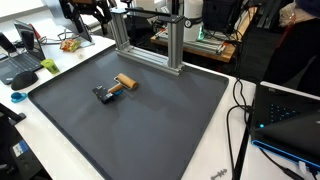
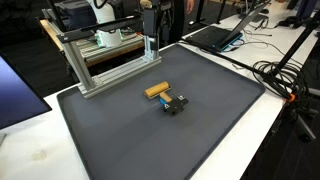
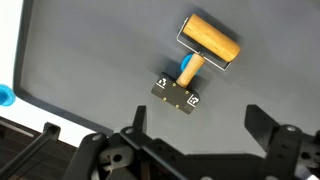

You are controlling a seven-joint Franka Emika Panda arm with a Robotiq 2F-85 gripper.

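Seen from above in the wrist view, a thick orange-brown roller (image 3: 213, 37) lies in a thin wire frame on the grey board. A wooden handle (image 3: 190, 69) runs between it and a black block (image 3: 176, 93) with white marks. Beside the handle's upper part, a round blue piece (image 3: 186, 62) shows partly. My gripper is open at the bottom of this view, its black fingers wide apart with nothing between them. The roller (image 2: 157, 89) and the black block (image 2: 175, 104) appear close together in exterior view 2.
Around these things the grey board (image 1: 150, 125) is bare. A metal frame (image 1: 150, 52) stands along its back edge. Off the board's left side are a yellow-green cup (image 1: 49, 66) and a small blue item (image 1: 18, 97). A black case (image 1: 285, 120) stands at the right.
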